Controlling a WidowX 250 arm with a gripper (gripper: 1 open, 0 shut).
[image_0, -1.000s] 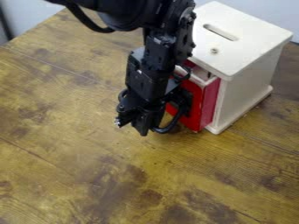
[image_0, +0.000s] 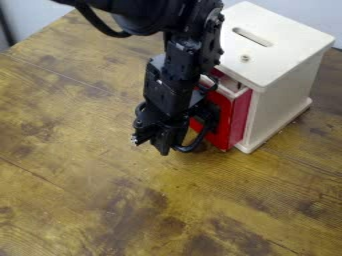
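Note:
My black gripper (image_0: 163, 132) hangs low over the wooden tabletop, pointing down, just left of a white cabinet (image_0: 282, 95) with a red front (image_0: 233, 124). The gripper's body and cables cover part of the red front. I cannot make out whether the fingers are apart or closed, or whether anything is between them.
The cabinet, with a slot in its white top, fills the upper right. Bare wooden surface (image_0: 80, 170) lies free to the left and in the foreground. A pale edge shows at the top left corner.

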